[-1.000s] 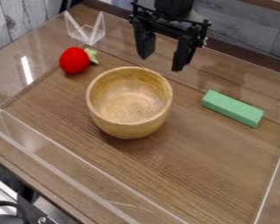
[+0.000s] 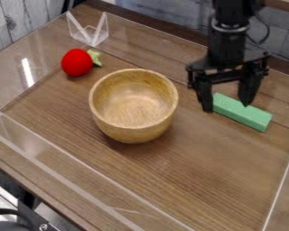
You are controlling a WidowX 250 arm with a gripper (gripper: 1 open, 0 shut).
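Note:
My black gripper (image 2: pixel 227 94) hangs over the right half of the wooden table, open, its fingers pointing down just above and around the near-left part of a green rectangular block (image 2: pixel 249 116). The block lies at an angle on the table; whether the fingers touch it I cannot tell. To its left is a large tan bowl (image 2: pixel 131 122), empty.
A red tomato (image 2: pixel 77 62) with a green stem lies at the back left, near a small clear plastic object (image 2: pixel 88 29). The front of the table (image 2: pixel 172 180) is clear.
My gripper has moved down and to the right, from above the area behind the bowl to just over the green block.

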